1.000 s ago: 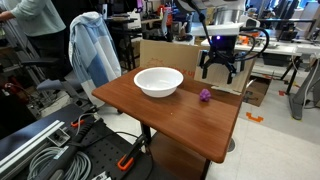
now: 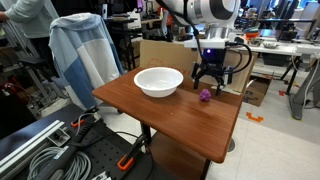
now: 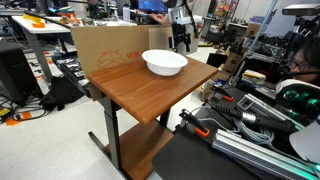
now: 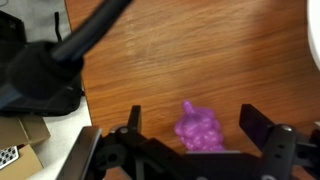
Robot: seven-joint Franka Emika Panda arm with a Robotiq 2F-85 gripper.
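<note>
A small purple object (image 2: 205, 95) lies on the wooden table, to the right of a white bowl (image 2: 158, 81) in exterior view 1. My gripper (image 2: 208, 83) is open just above and behind the purple object. In the wrist view the knobbly purple object (image 4: 199, 128) shows between my spread fingers, with the gripper not closed on it. The edge of the white bowl (image 4: 315, 30) enters at the upper right there. From exterior view 2 the bowl (image 3: 165, 63) is plain, its inside looking empty, while the purple object cannot be made out.
The brown table (image 2: 188, 122) is bare toward its front. Cardboard panels (image 3: 115, 46) stand along one side. A black cable crosses the upper left of the wrist view. Beside the table is a dark cart (image 2: 75, 150) with cables.
My gripper has come down and a little to the left, closer to the purple object. The bowl and the purple object have stayed where they were.
</note>
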